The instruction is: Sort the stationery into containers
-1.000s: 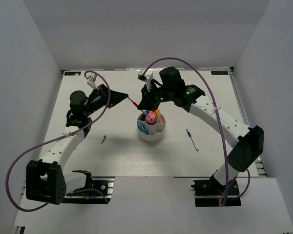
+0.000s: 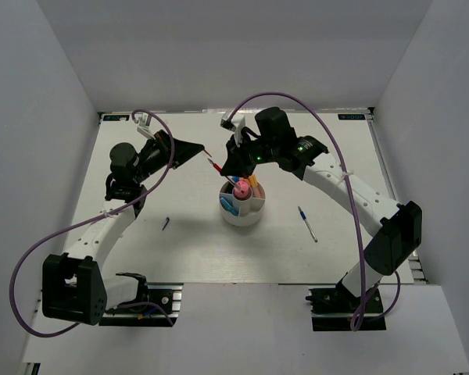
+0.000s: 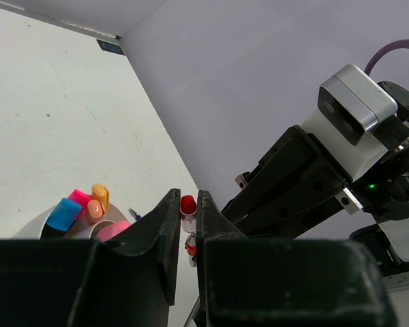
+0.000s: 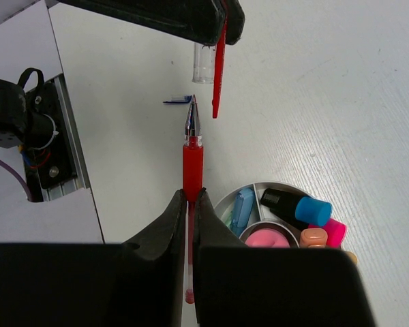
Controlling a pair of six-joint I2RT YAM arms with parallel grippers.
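My left gripper (image 2: 200, 148) is shut on a clear pen cap with a red clip (image 4: 219, 75), held just above the tip of the red pen (image 4: 193, 163). My right gripper is shut on that pen, whose bare metal tip points toward the cap, apart from it. Below them sits the round white container (image 2: 242, 216), its compartments holding blue, pink, orange and black stationery and a pink item in the middle.
A blue-and-white pen (image 2: 307, 225) lies on the table to the right, a short blue item (image 2: 166, 223) to the left. The table around the container is mostly clear.
My left gripper has moved slightly up and back from my right one, and the cap now stands apart from the pen tip. The right arm looks unchanged.
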